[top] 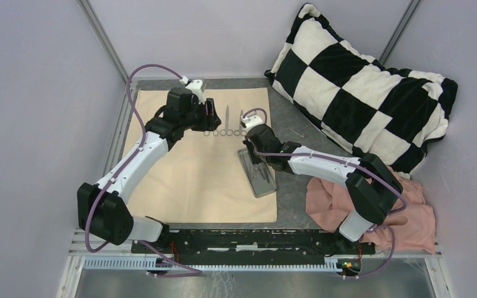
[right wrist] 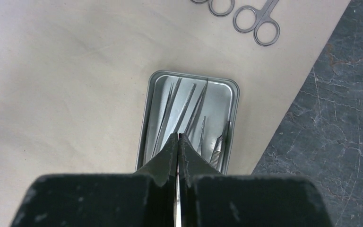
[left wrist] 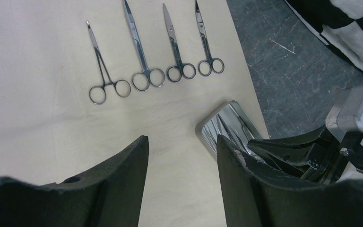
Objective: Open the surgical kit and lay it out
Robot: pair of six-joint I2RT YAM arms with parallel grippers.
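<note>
Four scissor-like instruments lie side by side on the cream cloth (left wrist: 52,118): a hemostat (left wrist: 103,85) and several scissors (left wrist: 176,52). The metal tray (right wrist: 146,118) holds several slender tweezers and other instruments (right wrist: 185,106). My left gripper is open above the cloth, left of the tray, with nothing between its fingers. My right gripper is shut over the tray; nothing clearly shows held in its tips.
A checkered pillow (top: 360,93) fills the back right, and a pink cloth (top: 404,217) lies at the front right. The left and front of the cream cloth are bare.
</note>
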